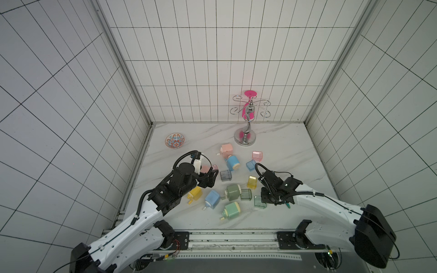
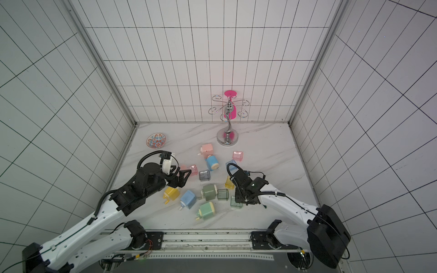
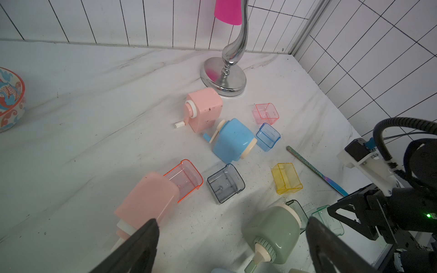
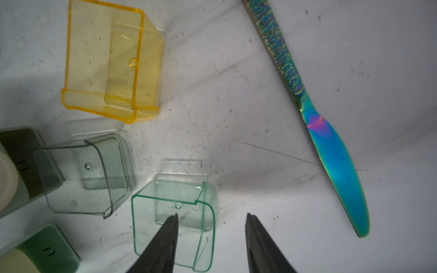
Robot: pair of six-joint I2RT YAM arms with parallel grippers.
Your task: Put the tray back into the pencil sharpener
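Several sharpener bodies lie on the marble table, among them a grey-green one and a mint one. A clear mint-green tray lies near my right gripper; the left finger overlaps the tray's left part in the right wrist view, and the gap holds nothing. That gripper is part open, above the table. A smoky green tray lies beside the grey-green body's opening. My left gripper is open and empty, over the table near a pink body and a grey tray.
A yellow tray and a rainbow knife lie near the right gripper. Blue tray, pink tray and blue sharpener sit farther back. A silver stemware rack, with a pink goblet hanging upside down, and a patterned bowl stand behind. The table's right side is mostly clear.
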